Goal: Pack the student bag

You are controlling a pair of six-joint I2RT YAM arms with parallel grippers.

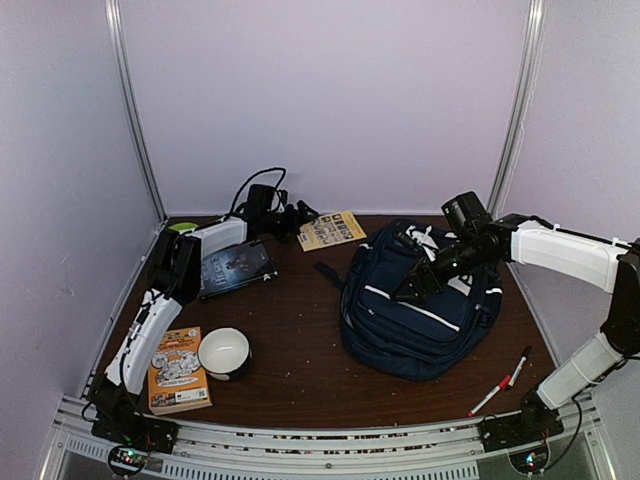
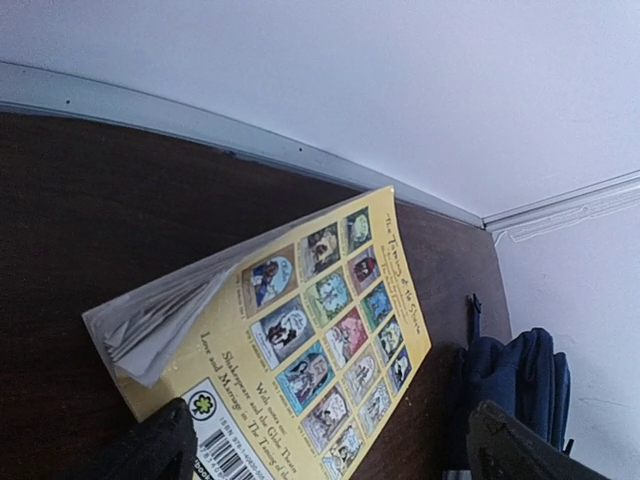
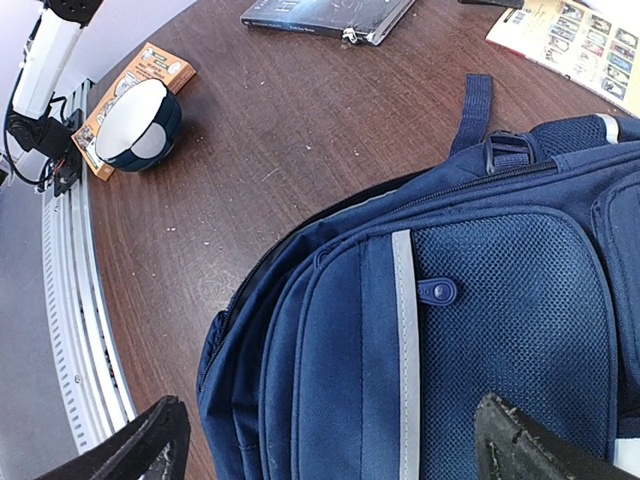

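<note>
A yellow picture-covered book (image 1: 331, 231) lies flat at the back of the table, its page edges slightly lifted in the left wrist view. My left gripper (image 1: 306, 213) is open at the book's left end; the barcode corner shows between its fingers in the left wrist view. On the right half of the table the dark blue backpack (image 1: 405, 335) lies on its back, front pocket up. Above the pack hangs my right gripper (image 1: 418, 287), open and empty. A dark book (image 1: 235, 268) lies left of centre, partly behind the left arm.
An orange book (image 1: 178, 368) lies front left, with a white-lined bowl (image 1: 225, 352) beside it. Two markers, one a red-capped marker (image 1: 488, 397), lie front right. Behind the left arm shows a green item (image 1: 184, 227). The table's middle is clear.
</note>
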